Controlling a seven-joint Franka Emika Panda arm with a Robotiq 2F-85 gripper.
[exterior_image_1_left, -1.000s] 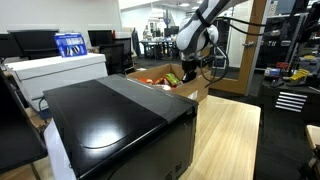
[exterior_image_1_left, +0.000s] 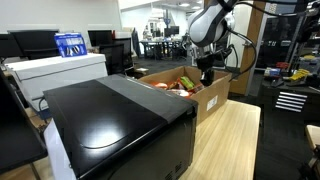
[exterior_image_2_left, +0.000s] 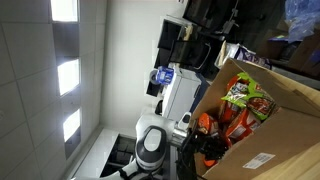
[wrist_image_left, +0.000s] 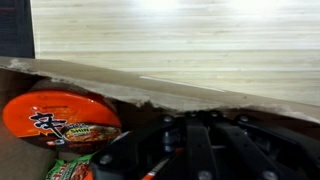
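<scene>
My black gripper (exterior_image_1_left: 207, 75) is at the near right edge of an open cardboard box (exterior_image_1_left: 212, 97). In the wrist view the gripper appears shut, with nothing visible between its dark fingers; the tips meet the line of the box's rim and are hard to make out. A red round noodle container (wrist_image_left: 60, 118) with a Shin label sits inside the box, left of the gripper. Green-and-red packets (exterior_image_2_left: 240, 92) and other red packages (exterior_image_2_left: 243, 124) lie in the box too. The arm partly hides the box's left side in exterior view 2.
Outside the box wall, a bare light wooden tabletop (wrist_image_left: 180, 45) stretches away. A large black-topped case (exterior_image_1_left: 105, 115) stands close to exterior view 1's camera. Behind are a white cabinet and a blue-and-white box (exterior_image_1_left: 70, 45).
In exterior view 1 the arm and gripper have shifted right, from over the box's contents to its right-hand edge. The box has shifted to the right with the packages in it.
</scene>
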